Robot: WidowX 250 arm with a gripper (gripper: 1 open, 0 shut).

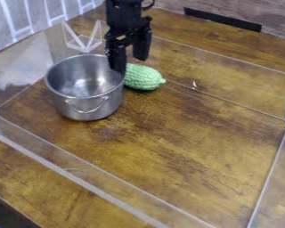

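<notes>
A steel pot (83, 93) with a wire handle stands on the wooden table at the left. A green bumpy corn-shaped object (142, 77) lies just to its right. My black gripper (128, 55) hangs from the top, open, over the pot's back right rim and just behind the green object. Whether its near finger touches either is unclear.
Clear low walls enclose the work area on the wooden table (192, 151). The middle and right of the area are free. A white rack-like structure stands at the back left.
</notes>
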